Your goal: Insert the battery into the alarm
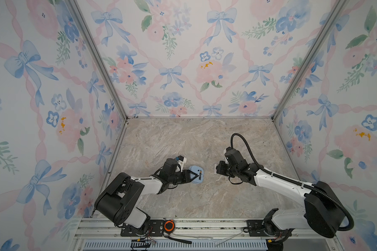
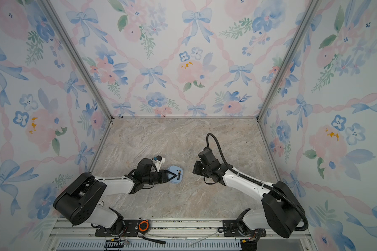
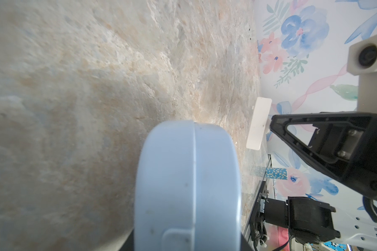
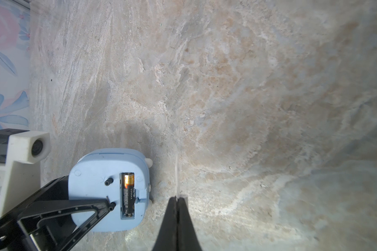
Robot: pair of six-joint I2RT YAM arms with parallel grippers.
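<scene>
Face up in the right wrist view, the light blue alarm (image 4: pixel 97 188) shows its back side. A black battery with a copper-coloured end (image 4: pixel 128 196) lies lengthwise in the slot there. My left gripper is shut on the alarm; one of its black fingers (image 4: pixel 62 207) reaches across the back, its tip beside the slot. The left wrist view shows the alarm's rounded pale edge filling the lower middle. To the right, apart from the alarm, hangs my right gripper, its dark fingers together on a thin white flat piece.
The marbled tabletop (image 1: pixel 201 142) is clear behind and between the arms. Patterned walls close off the back and sides. An orange and black round item (image 1: pixel 168 226) sits on the front rail.
</scene>
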